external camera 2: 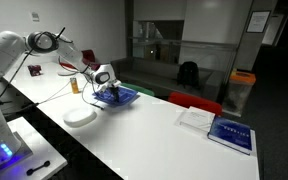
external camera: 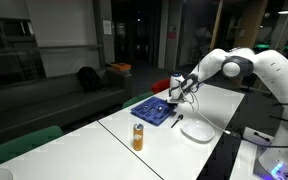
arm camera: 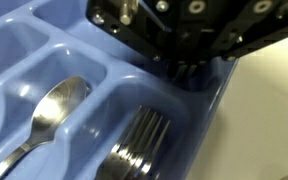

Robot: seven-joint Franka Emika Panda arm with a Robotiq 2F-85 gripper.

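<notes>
A blue cutlery tray (external camera: 149,111) lies on the white table, with my gripper low over one of its corners. Dark fingers reach down into a compartment beside the tray's outer wall; they look shut, and nothing shows between them, though shadow hides much of the tips. Just below them in the wrist view, metal forks (arm camera: 134,145) rest in a compartment. A metal spoon (arm camera: 56,108) lies in the neighbouring compartment to the left.
On the table near the tray are a white plate (external camera: 197,129), a dark utensil (external camera: 175,122) and an orange-and-white bottle (external camera: 138,137). A white box (external camera 2: 197,118) and a blue book (external camera 2: 231,134) sit farther off. Much of the tabletop is clear.
</notes>
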